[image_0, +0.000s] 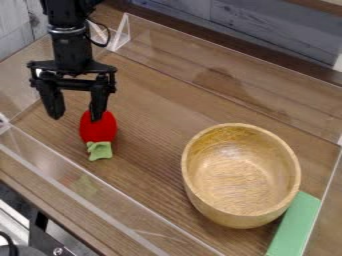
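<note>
My black gripper (74, 100) hangs over the left part of the wooden table, its two fingers spread apart, the right one just above a red plush object with a pale green top (98, 130), which lies on the table. Nothing shows held between the fingers. A large tan bowl (241, 175) sits at the right.
A green flat object (294, 225) lies at the lower right beside the bowl. The wooden table (174, 80) is clear in the middle and back. A white clear piece stands by the arm at upper left.
</note>
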